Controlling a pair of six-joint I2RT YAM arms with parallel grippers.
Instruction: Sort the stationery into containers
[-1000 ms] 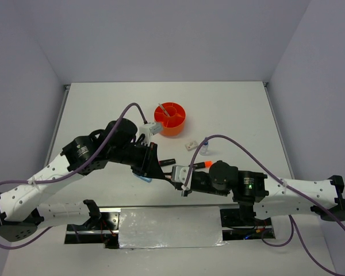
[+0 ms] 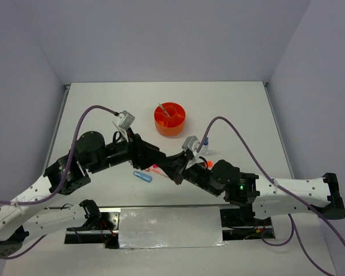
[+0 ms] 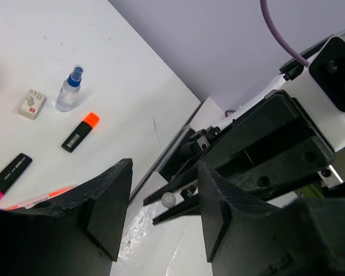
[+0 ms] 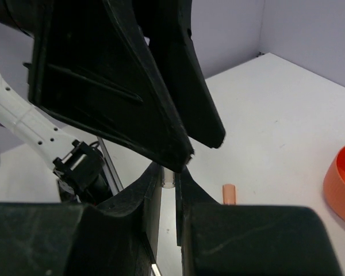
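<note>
My right gripper is shut on a slim pale stick-like item point(image 3: 168, 199), whose round end points at the left wrist camera. In the right wrist view its whitish shaft point(image 4: 168, 179) shows between the fingertips; the rest is hidden. My left gripper point(image 2: 160, 156) stands open, its fingers spread just in front of that end. An orange round organizer point(image 2: 169, 129) with compartments holds a pale pen point(image 2: 163, 109). On the table lie a black-and-pink highlighter point(image 3: 10, 175), a black-and-orange one point(image 3: 80, 132), an orange pen point(image 3: 43, 197) and a blue item point(image 2: 142, 176).
A clear spray bottle point(image 3: 69, 92) with a blue top stands near a small whitish block point(image 3: 32, 104). An orange-brown piece point(image 4: 229, 194) lies on the table. Both arms cover the table's front middle; its back half is mostly free around the organizer.
The left gripper has drawn back to the left. The right gripper has shifted slightly, still above the table's middle.
</note>
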